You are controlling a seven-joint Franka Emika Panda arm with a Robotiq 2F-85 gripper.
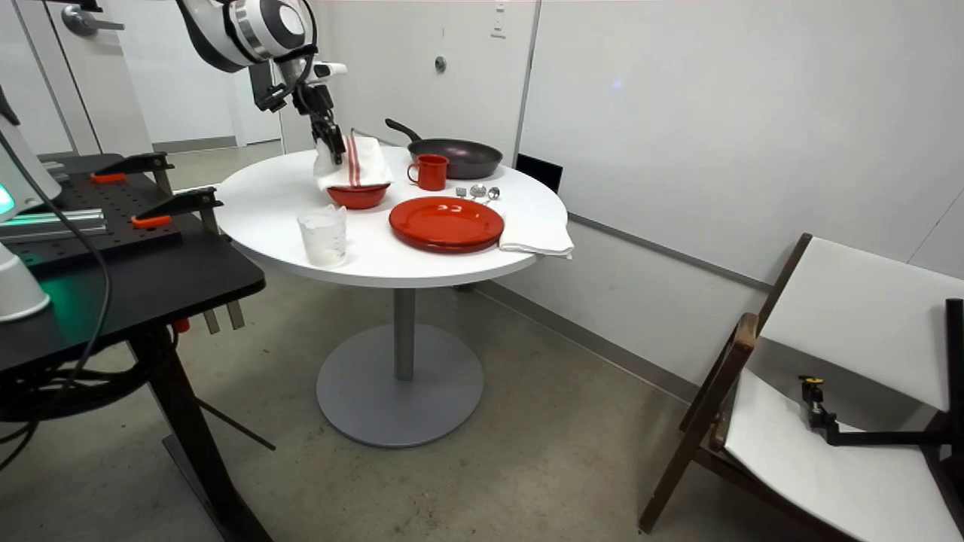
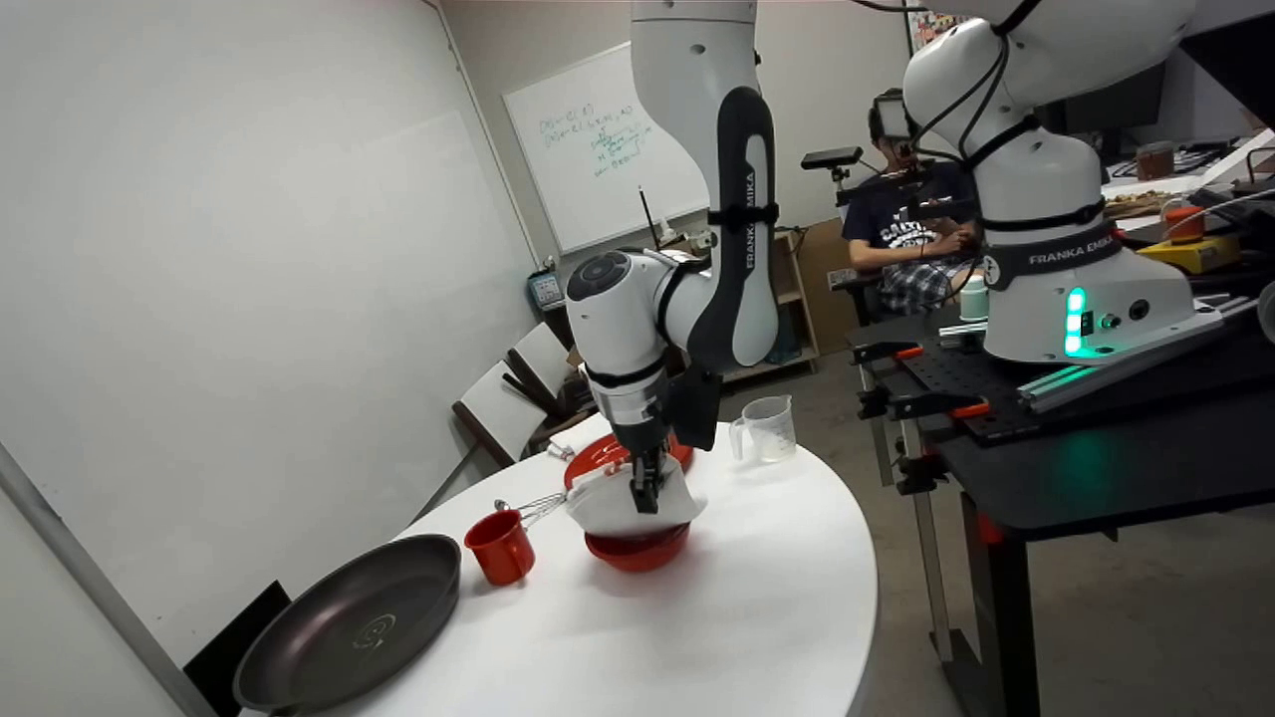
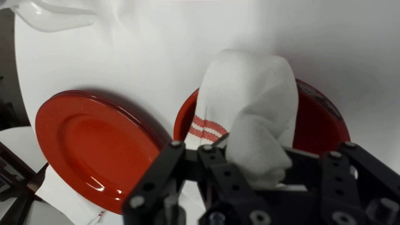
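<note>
My gripper (image 1: 338, 157) is shut on a white towel (image 1: 367, 164) with red stripes, just over the red bowl (image 1: 358, 196). From the pinch the cloth drapes down, its lower part reaching the bowl's rim and covering much of the opening. In the wrist view the towel (image 3: 249, 93) bunches up between the fingers, and the bowl's rim (image 3: 343, 129) shows on both sides of it. How deep the cloth sits inside is hidden. Seen from the other side, the towel (image 2: 610, 508) spreads across the bowl (image 2: 639, 550).
Stacked red plates (image 1: 446, 222) sit near a folded white cloth (image 1: 538, 232). A clear measuring cup (image 1: 323, 236) stands at the table's near edge. Behind are a red mug (image 1: 431, 172), small utensils (image 1: 478, 191) and a dark pan (image 1: 456, 158).
</note>
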